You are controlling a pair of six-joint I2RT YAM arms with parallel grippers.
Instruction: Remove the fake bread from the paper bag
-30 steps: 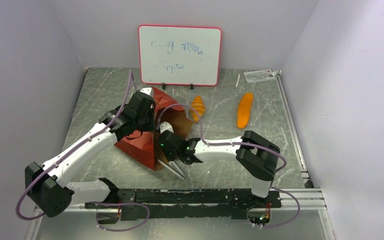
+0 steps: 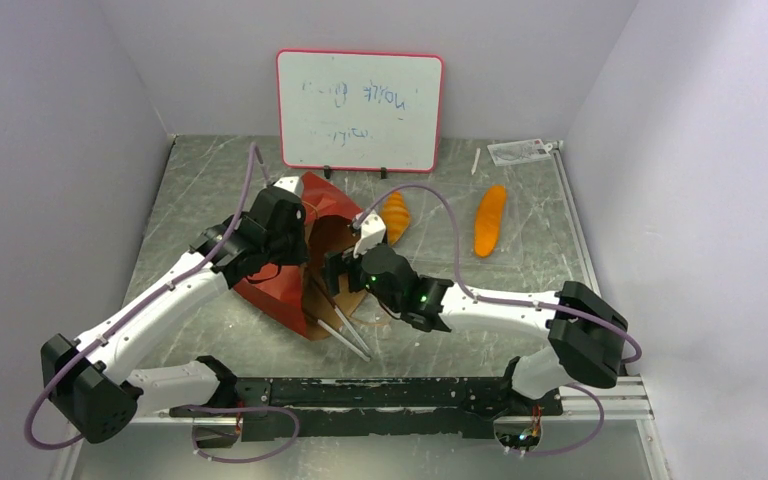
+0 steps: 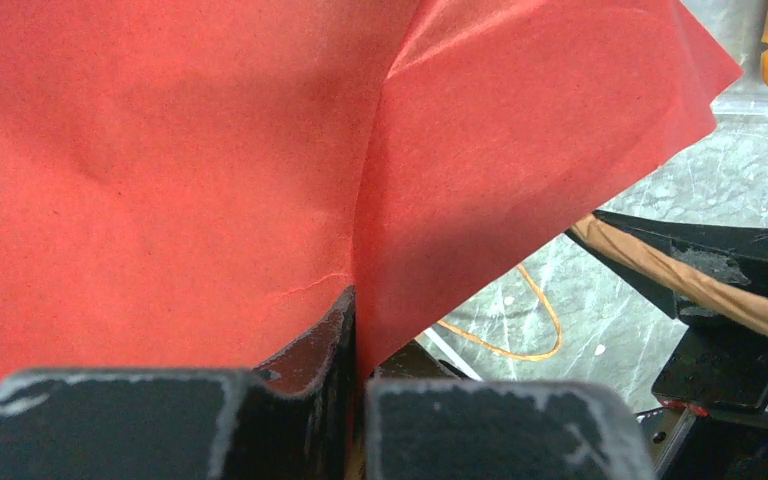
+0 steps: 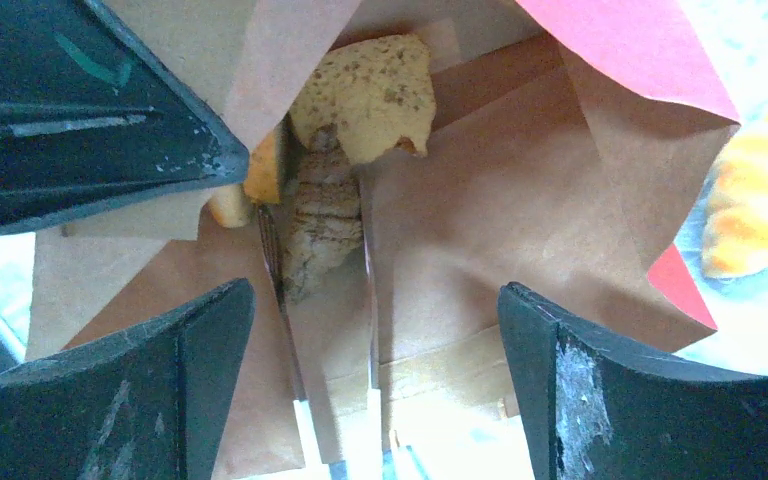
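Note:
A red paper bag (image 2: 278,292) lies on its side with its brown mouth facing right. My left gripper is shut on the bag's red paper wall. In front of the mouth, my right gripper stands open, nothing between its fingers. Inside the bag, the right wrist view shows a pale spotted bread piece (image 4: 365,98), a brown twisted bread (image 4: 322,215) and part of an orange piece (image 4: 265,165). Outside, a croissant (image 2: 395,217) and a long orange bread (image 2: 489,220) rest on the table.
Two thin utensils with white handles (image 2: 344,339) stick out of the bag's mouth toward the front. A whiteboard (image 2: 360,110) stands at the back. The table's right side (image 2: 535,255) has free room.
My right gripper has drawn back rightward out of the bag's mouth and now stands open. My left gripper moved slightly left with the bag's wall. The loose breads have not moved.

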